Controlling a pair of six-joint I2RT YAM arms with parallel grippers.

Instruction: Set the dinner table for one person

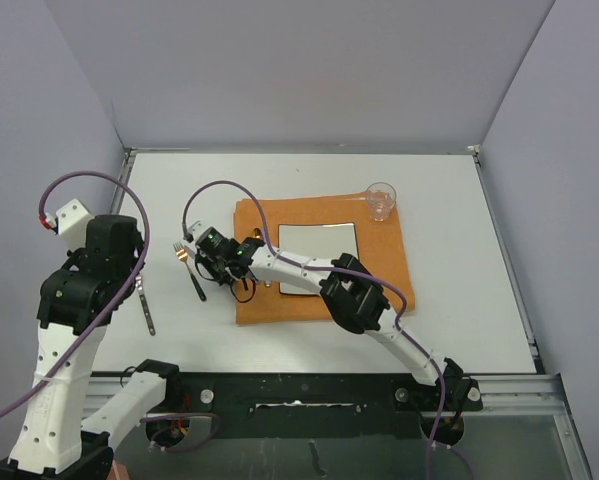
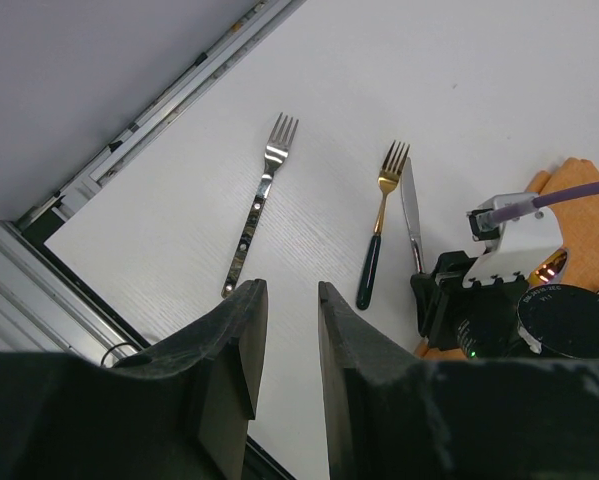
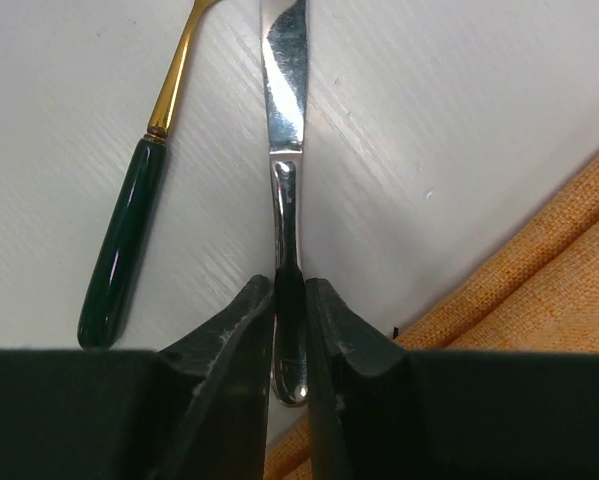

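Observation:
A silver knife [image 3: 285, 110] lies beside a gold fork with dark green handle [image 2: 371, 262], just left of the orange placemat. My right gripper is at the knife handle, its fingertips close around it; whether they grip it is unclear. A black-handled silver fork [image 2: 249, 217] lies farther left, below my left gripper, whose fingers stand part open, empty. A square plate [image 1: 318, 240] sits on the orange placemat [image 1: 309, 310], partly hidden by the right arm.
A clear glass [image 1: 381, 199] stands at the placemat's back right corner. The table is bare along the back and right side. Walls bound both sides and the back.

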